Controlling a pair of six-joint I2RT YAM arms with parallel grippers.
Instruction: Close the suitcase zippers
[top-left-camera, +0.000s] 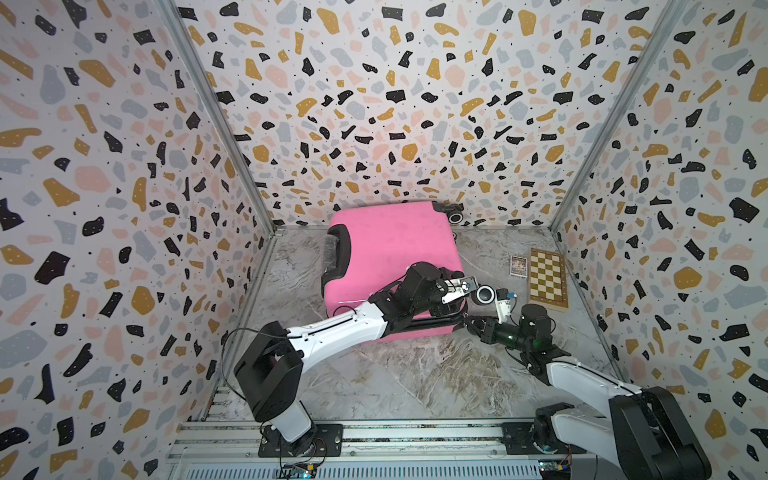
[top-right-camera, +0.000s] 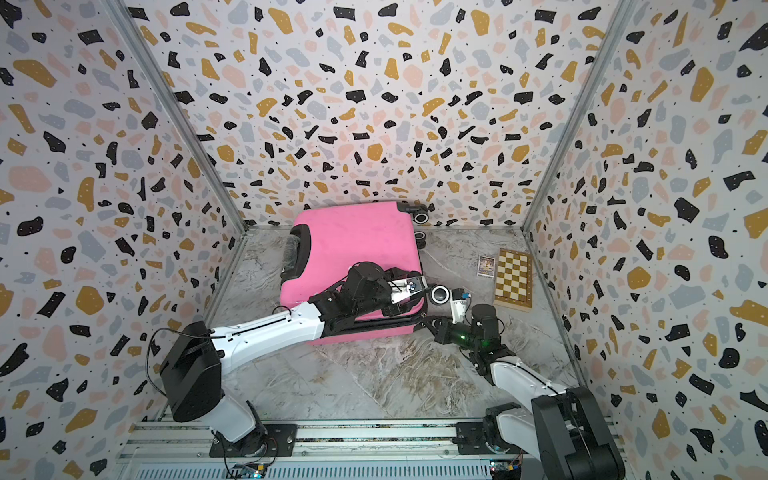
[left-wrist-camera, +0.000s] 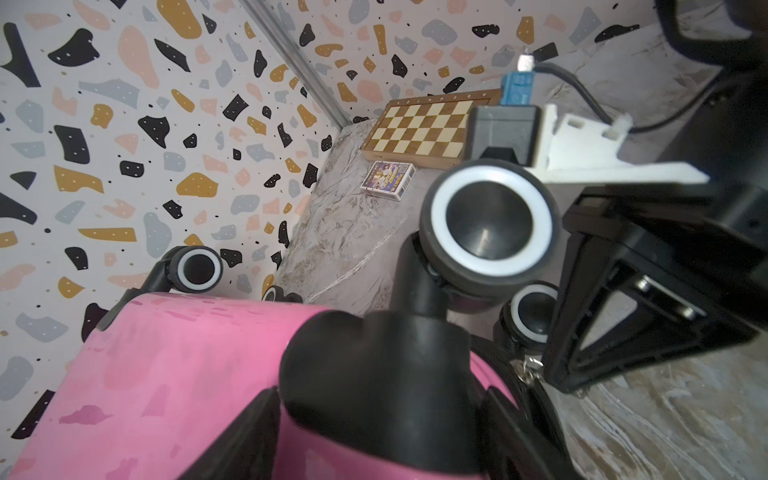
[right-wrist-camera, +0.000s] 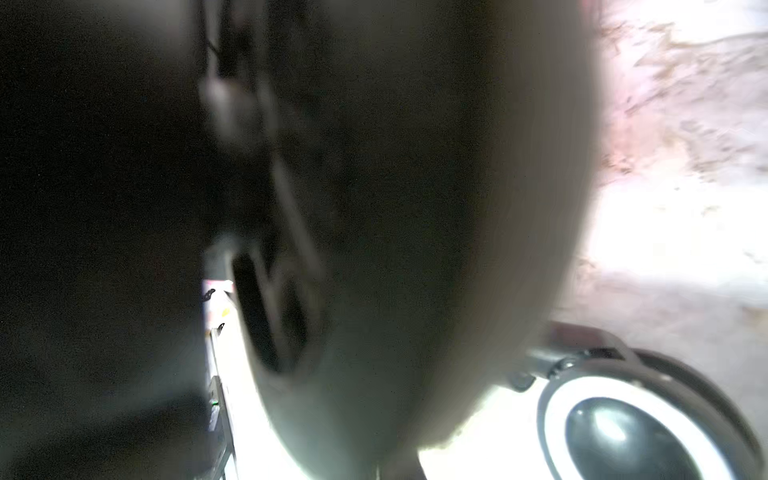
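The pink suitcase (top-left-camera: 396, 240) lies flat, its dark zipper band (top-left-camera: 428, 322) running along the front side. In the left wrist view, my left gripper has its fingers spread either side of the black wheel mount (left-wrist-camera: 392, 384) at the suitcase's front right corner. Just past that corner, my right gripper (top-left-camera: 470, 321) is low beside the zipper band, shut. Its black finger (left-wrist-camera: 572, 352) points down near a small metal piece (left-wrist-camera: 526, 368) on the zipper edge. Whether it touches that piece is unclear. The right wrist view is mostly dark and blurred.
A white-ringed wheel (left-wrist-camera: 489, 220) sticks out from the corner between my grippers, with another wheel (left-wrist-camera: 534, 312) lower down. A chessboard (top-left-camera: 547, 277) and a small card box (top-left-camera: 518, 265) lie to the right. The marble table (top-left-camera: 400, 376) in front is bare.
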